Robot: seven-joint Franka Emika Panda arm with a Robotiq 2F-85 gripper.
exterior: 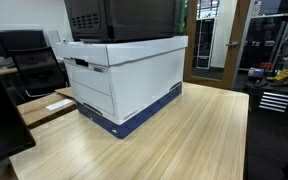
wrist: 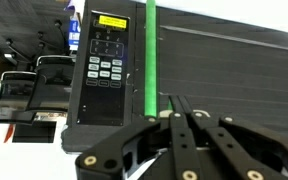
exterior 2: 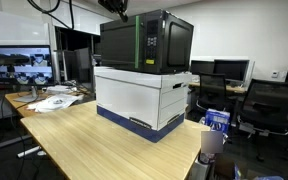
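A black microwave (exterior 2: 164, 42) sits on top of a white box. Its front carries a vertical green strip (wrist: 151, 60), which stands beside the keypad panel (wrist: 106, 62) with its lit yellow display. In the wrist view my gripper points at the microwave's front, its tips close to the lower part of the green strip on its right side. The fingers are together, with nothing visible between them. Whether they touch the strip or the door, I cannot tell. In exterior view 2 part of the arm (exterior 2: 114, 8) shows at the top, near the microwave's upper front.
Beneath the microwave, the white box (exterior: 124, 75) rests on a blue base (exterior: 134, 123) on the wooden table (exterior: 174, 140). Bare tabletop lies in front of the box. Office chairs (exterior 2: 269, 107) and monitors stand behind, and papers (exterior 2: 56, 102) lie at the far left.
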